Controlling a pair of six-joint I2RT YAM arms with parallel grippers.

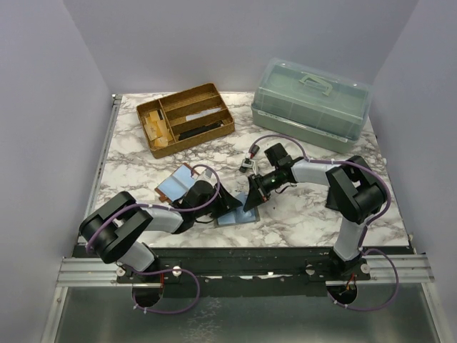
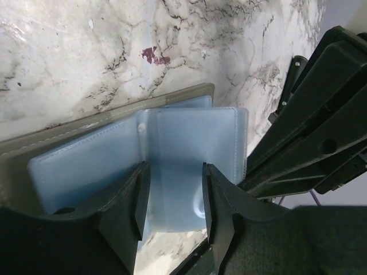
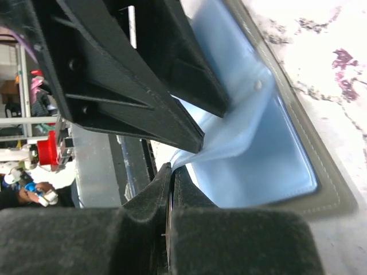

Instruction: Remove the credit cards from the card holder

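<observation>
The open card holder (image 1: 236,218), grey with light blue sleeves, lies on the marble table between the grippers. In the left wrist view its upper blue flap (image 2: 180,146) stands over a second sleeve (image 2: 86,157). My left gripper is part open above the flap. My right gripper is shut at the flap's edge, which bends up at its fingertips; whether it grips that edge is hard to tell. The left gripper's black fingers reach over the blue flap in the right wrist view. No card can be clearly made out.
A second blue holder (image 1: 173,184) lies at the left. A brown divided tray (image 1: 164,147) stands at the back left, a green lidded box (image 1: 307,107) at the back right. A dark flat object (image 1: 331,203) lies right, partly behind the right arm.
</observation>
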